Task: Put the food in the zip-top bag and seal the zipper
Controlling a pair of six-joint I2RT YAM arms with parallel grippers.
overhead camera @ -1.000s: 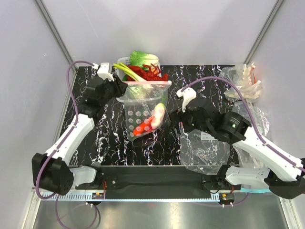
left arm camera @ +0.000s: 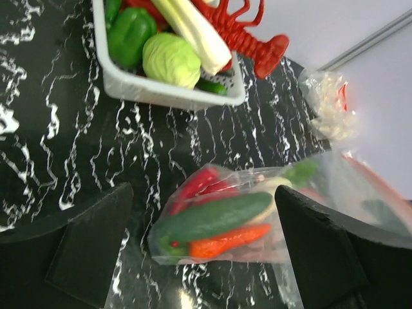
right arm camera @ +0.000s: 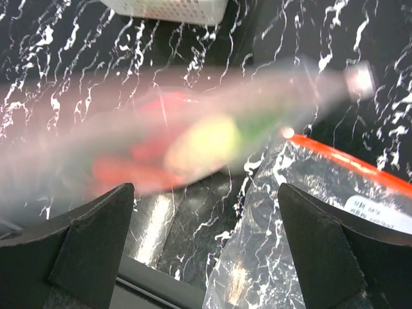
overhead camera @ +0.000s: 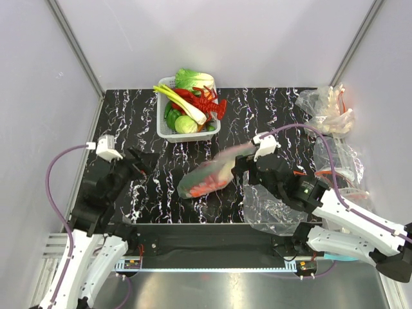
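Note:
A zip bag [overhead camera: 206,180] holding carrots, a green vegetable and pale produce lies slanted on the marble counter, blurred in the top and right wrist views. In the left wrist view the bag [left arm camera: 215,228] shows a cucumber-like piece and a carrot. My left gripper [overhead camera: 145,164] is open at the left, apart from the bag. My right gripper [overhead camera: 243,164] stands open at the bag's upper right end; in the right wrist view its fingers are empty.
A white basket [overhead camera: 164,132] of vegetables and a lobster stands at the back. An empty bag [overhead camera: 273,212] lies at front right, with more bags [overhead camera: 325,112] along the right side. The left counter is clear.
The bag has fallen from upright to slanted, its top toward the right. My left gripper has moved toward the front and left from its top; my right gripper has moved slightly down.

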